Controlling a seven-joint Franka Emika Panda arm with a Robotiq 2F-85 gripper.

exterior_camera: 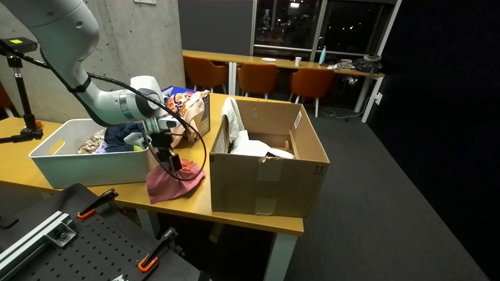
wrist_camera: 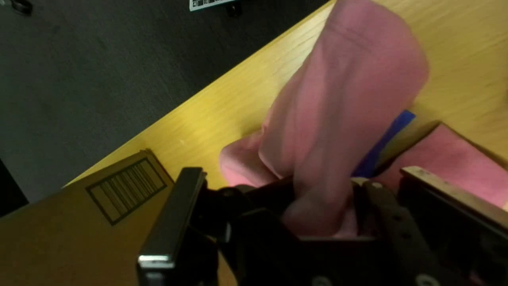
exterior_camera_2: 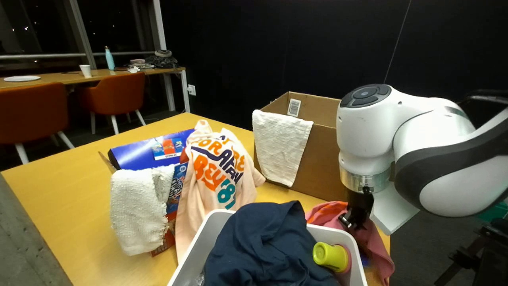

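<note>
A pink cloth (exterior_camera: 171,183) with an orange patch lies bunched on the table between the white bin (exterior_camera: 98,161) and the cardboard box (exterior_camera: 269,187). My gripper (exterior_camera: 175,163) is low over it, shut on a fold of the cloth. In the wrist view the pink fabric (wrist_camera: 350,90) rises from between the dark fingers of my gripper and flops over toward the table edge. A blue strip (wrist_camera: 383,147) shows beside the fold. From the other side, the bin's rim partly hides the cloth (exterior_camera_2: 381,250).
Inside the bin are a navy cloth (exterior_camera_2: 266,243) and a yellow-green tub (exterior_camera_2: 330,256). A white towel (exterior_camera_2: 283,145) hangs over the box wall. Behind stand a blue box (exterior_camera_2: 143,150) and a peach printed shirt (exterior_camera_2: 216,167). The table's front edge is close to the cloth.
</note>
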